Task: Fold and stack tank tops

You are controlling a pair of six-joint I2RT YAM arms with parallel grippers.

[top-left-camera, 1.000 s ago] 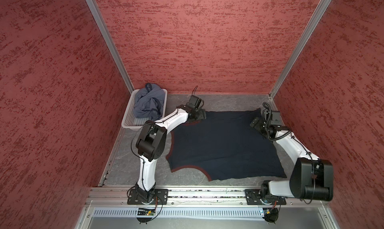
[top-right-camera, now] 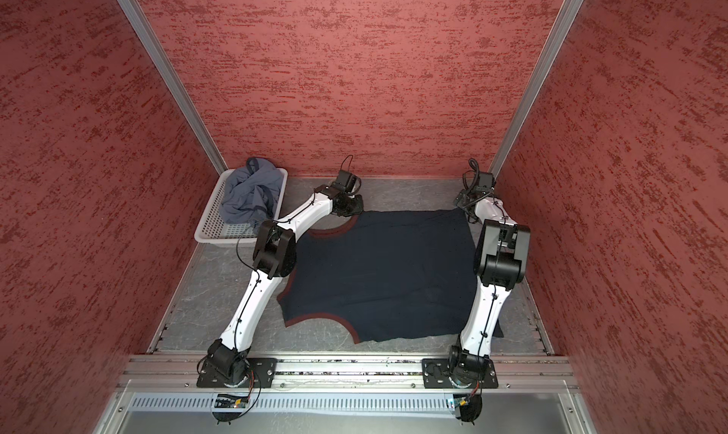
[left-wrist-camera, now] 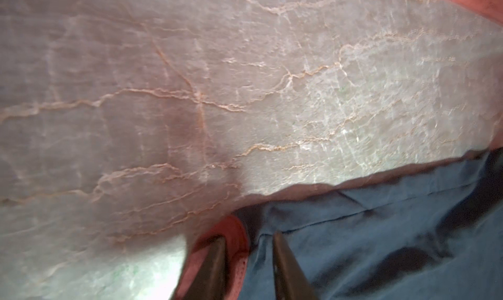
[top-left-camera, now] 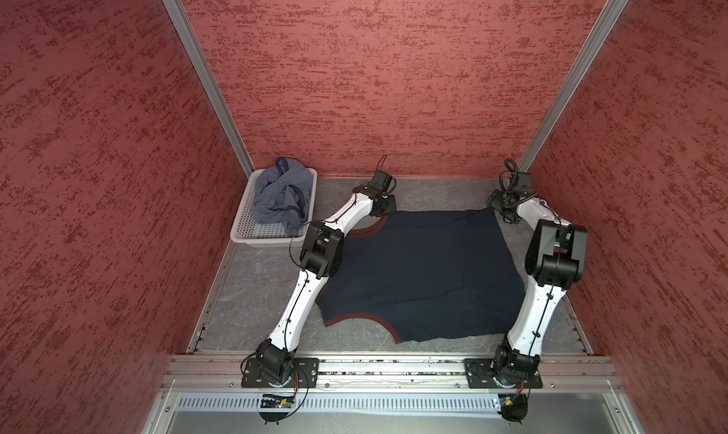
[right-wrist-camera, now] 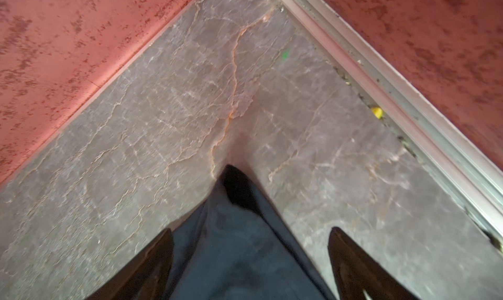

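Note:
A dark navy tank top (top-left-camera: 424,267) with red-brown trim lies spread flat across the table. At its far edge, by the corner where the trim meets the navy side, is my left gripper; its fingers stand a little apart, one over the trim and one over the navy cloth. Whether they pinch the cloth is not clear. Over the far right corner of the same tank top (right-wrist-camera: 241,247) is my right gripper. Its fingers are wide apart, on either side of the raised corner, with cloth lying between but not gripped.
A white basket (top-left-camera: 246,225) at the back left holds a crumpled grey-blue garment (top-left-camera: 284,191). Red walls (top-left-camera: 402,77) enclose the table. A strip of bare grey tabletop (top-left-camera: 440,191) runs behind the tank top, and more lies bare at the left.
Both arms have reached farther back. The left gripper has moved to the far trim corner, and the right gripper has come to the far right corner. The tank top lies nearly as before.

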